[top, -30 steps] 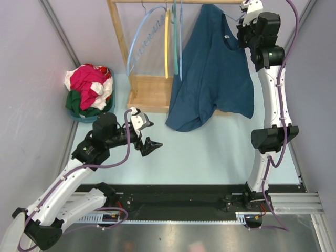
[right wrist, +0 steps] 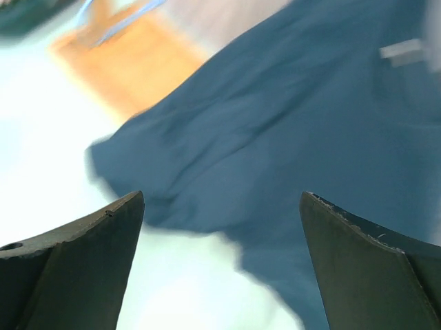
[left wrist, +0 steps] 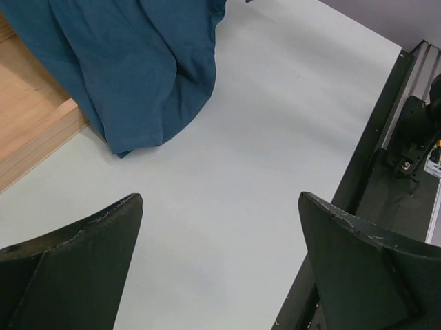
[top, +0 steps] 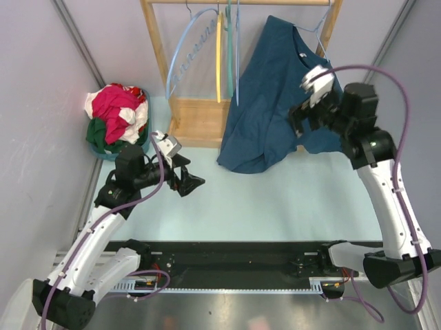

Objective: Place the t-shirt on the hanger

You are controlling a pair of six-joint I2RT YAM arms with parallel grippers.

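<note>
A dark blue T-shirt hangs from a light blue hanger on the rack's right side, its lower part draping to the white table. My right gripper is open in front of the shirt, blurred; the right wrist view shows the blurred fabric beyond its spread fingers. My left gripper stands open over the table at the left of the shirt, nothing between its fingers.
The wooden rack carries several other hangers. A basket of mixed clothes sits at the back left. The table's front middle is bare.
My right gripper has come down and toward the front, away from the hanger. The shirt's upper part has shifted right. The left arm has drawn back slightly to the left.
</note>
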